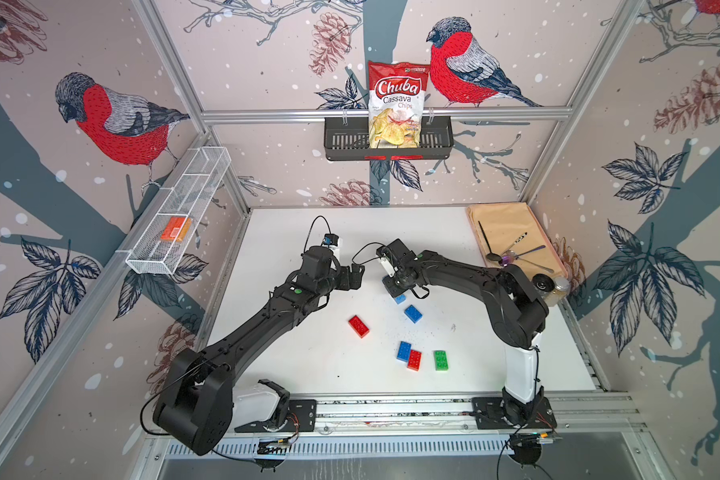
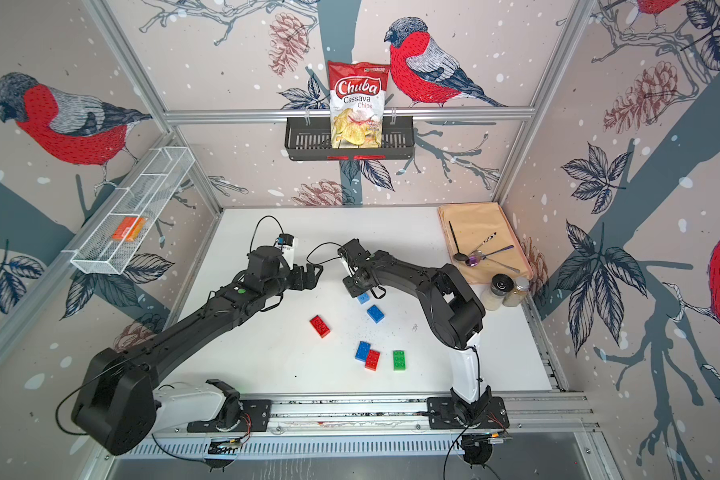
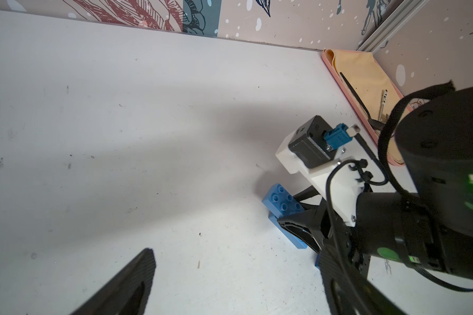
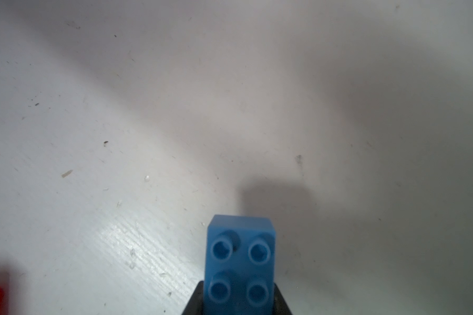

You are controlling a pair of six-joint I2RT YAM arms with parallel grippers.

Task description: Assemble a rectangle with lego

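Note:
My right gripper is at a light blue brick point(image 4: 239, 267) near mid-table; its fingertips sit either side of it, and whether they grip is unclear. The left wrist view shows that brick point(image 3: 281, 200) over another light blue piece point(image 3: 291, 236). My left gripper point(image 1: 350, 277) stands open and empty to the left. Toward the front lie a red brick point(image 1: 358, 325), a darker blue brick point(image 1: 413, 313), another blue brick point(image 1: 404, 351) touching a red brick point(image 1: 414, 360), and a green brick point(image 1: 441, 360).
A folded cloth with utensils point(image 1: 488, 224) lies back right, with jars point(image 1: 559, 292) in front of it. A wire rack point(image 1: 148, 261) hangs on the left wall. The back left and front left of the table are largely clear.

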